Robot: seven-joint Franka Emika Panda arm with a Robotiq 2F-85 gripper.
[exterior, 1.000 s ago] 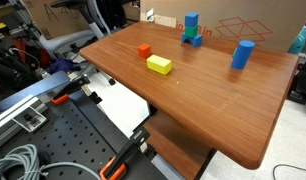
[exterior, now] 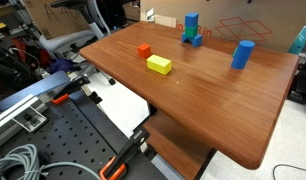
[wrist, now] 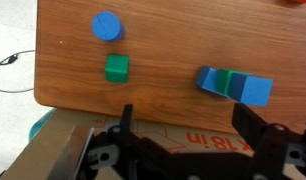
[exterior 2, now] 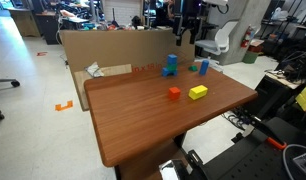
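My gripper is open above the table's cardboard-backed edge, with nothing between its fingers. In the wrist view, a stack point(wrist: 233, 85) of blue, green and blue pieces stands near the right finger, apart from it. A small green cube point(wrist: 117, 68) rests on the wood beyond the left finger. Farther out on that side is a blue cylinder point(wrist: 107, 26). The same stack point(exterior: 191, 29) and cylinder point(exterior: 243, 54) are upright in exterior view 1, where a sliver of the green cube shows behind the cylinder. A red block point(exterior 2: 174, 93) and a yellow block point(exterior 2: 198, 92) lie nearer the table's front.
A cardboard wall point(exterior 2: 113, 50) runs along the back of the wooden table point(exterior 2: 123, 125). The broad table end away from the blocks is bare. Dark rail equipment point(exterior: 73, 130) stands beside the front edge.
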